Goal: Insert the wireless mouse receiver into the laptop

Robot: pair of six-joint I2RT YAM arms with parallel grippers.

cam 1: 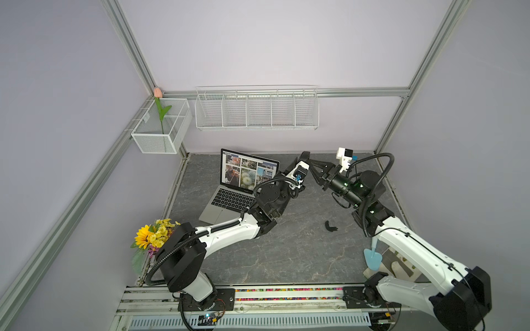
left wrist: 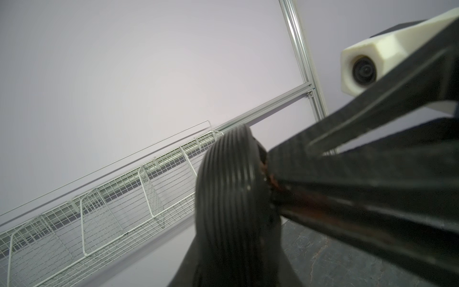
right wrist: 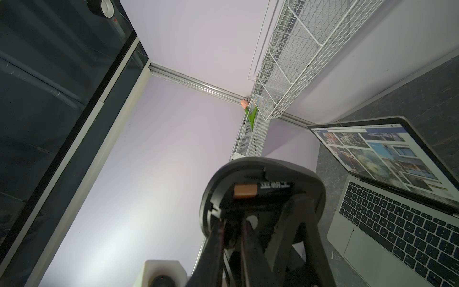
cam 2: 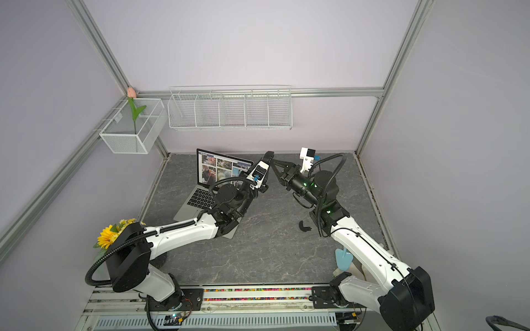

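Observation:
My left gripper is raised right of the laptop, shut on a dark wireless mouse, whose open underside shows a battery in the right wrist view. Its ribbed edge fills the middle of the left wrist view. My right gripper has its fingertips at the mouse's underside, close together; how wide they stand and whether the receiver is between them I cannot tell. The laptop stands open with pictures on its screen.
A small black object lies on the grey table. Wire baskets hang on the back wall. Flowers are at the left, a blue shovel at the right. The table's front middle is clear.

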